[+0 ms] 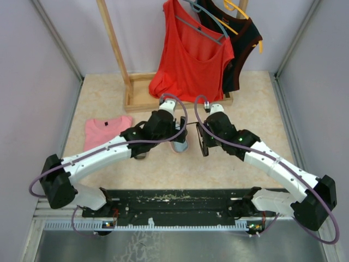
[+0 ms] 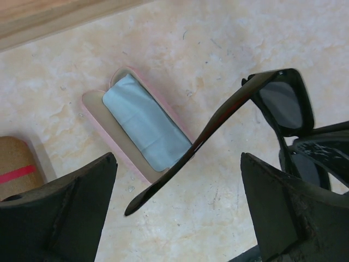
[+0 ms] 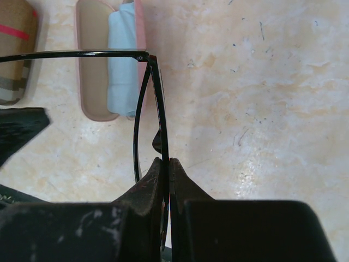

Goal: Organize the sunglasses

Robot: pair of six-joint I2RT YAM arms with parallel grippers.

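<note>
Black sunglasses [image 1: 202, 141] hang above the table between my two arms, with my right gripper shut on their thin frame. In the left wrist view their dark lenses [image 2: 283, 105] show at the right. One temple [image 2: 210, 128] reaches out toward my left gripper, which stands open. That temple crosses the view between its fingers, and neither finger visibly grips it. Beneath lies an open pink glasses case [image 2: 116, 135] with a folded light-blue cloth [image 2: 147, 121] inside. The other temple [image 3: 137, 125] runs close along the frame in the right wrist view.
A brown plaid case [image 2: 19, 158] with a red stripe lies left of the pink one. A folded pink shirt [image 1: 101, 131] is farther left. Behind stands a wooden rack [image 1: 129, 101] with hanging tops. Tabletop to the right is clear.
</note>
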